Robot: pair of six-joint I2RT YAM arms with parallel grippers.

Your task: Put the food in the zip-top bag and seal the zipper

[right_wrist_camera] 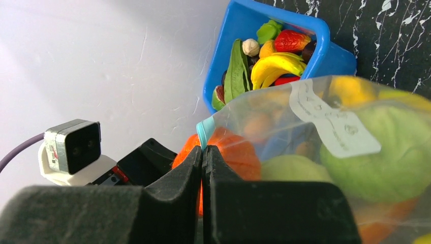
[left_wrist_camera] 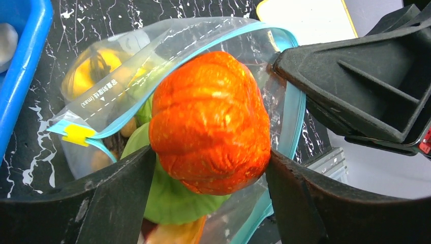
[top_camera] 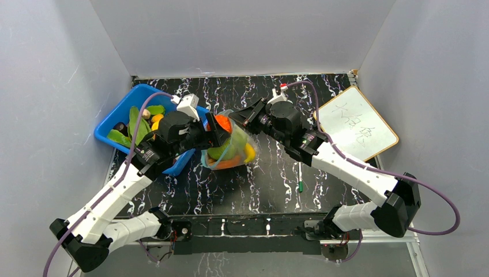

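Observation:
The clear zip top bag (top_camera: 228, 156), with a teal zipper and yellow slider (left_wrist_camera: 76, 133), stands open on the table, holding green, yellow and orange food. An orange pumpkin-like food (left_wrist_camera: 208, 122) sits at its mouth between the fingers of my left gripper, which are part open; whether they grip it is hard to tell. My right gripper is shut on the bag's rim, at the teal zipper strip.
The blue basket (top_camera: 106, 130) of other food stands at the left, beside the bag. A whiteboard (top_camera: 354, 127) lies at the right, a green marker (top_camera: 300, 182) near it. The table's back middle is clear.

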